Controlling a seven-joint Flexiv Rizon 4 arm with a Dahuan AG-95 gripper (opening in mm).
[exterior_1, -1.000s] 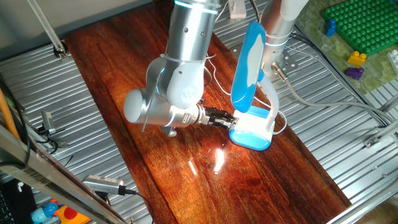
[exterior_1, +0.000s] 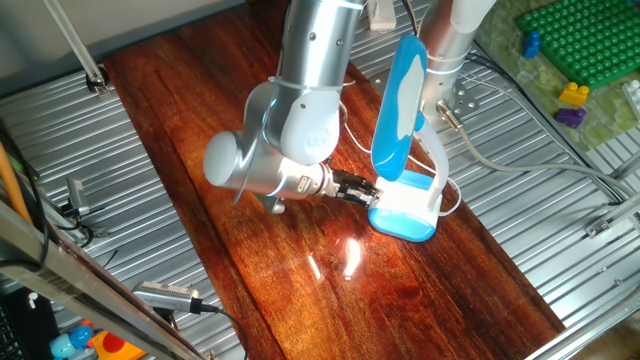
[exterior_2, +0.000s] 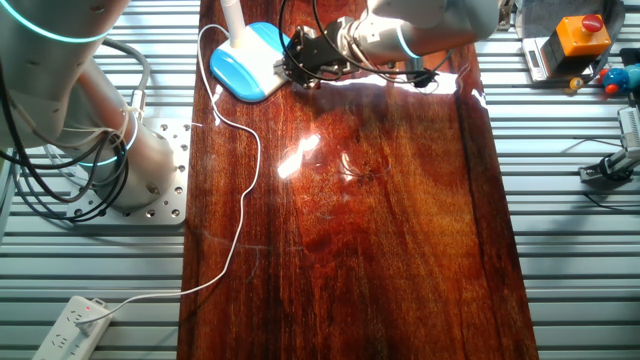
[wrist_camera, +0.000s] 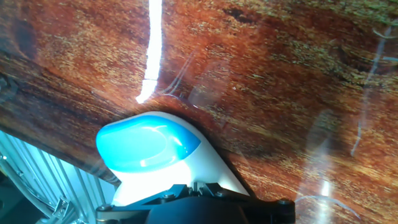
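Observation:
A blue and white desk lamp stands on the wooden board, its blue-backed head (exterior_1: 398, 108) raised on a curved white neck (exterior_1: 436, 150). The lamp base (exterior_1: 403, 226) lies flat, white with blue areas. My gripper (exterior_1: 374, 195) reaches in low from the side, tips at the base's white edge. In the wrist view the gripper looks shut, its fingertips together over the white part of the base (wrist_camera: 149, 146). Nothing shows between them. Whether the tips touch the base is hard to tell. Exterior view 2 shows the gripper (exterior_2: 284, 70) beside the base (exterior_2: 240, 75) too.
A white cord (exterior_2: 258, 150) runs from the lamp across the board to a power strip (exterior_2: 72, 328). The robot's base plate (exterior_2: 165, 190) is just off the board's edge. Much of the wooden board (exterior_2: 370, 260) is bare, with bright glare spots.
The arm's upper links and wrist have shifted slightly to the right. My fingertips stay beside the lamp base, and the lamp has not visibly moved.

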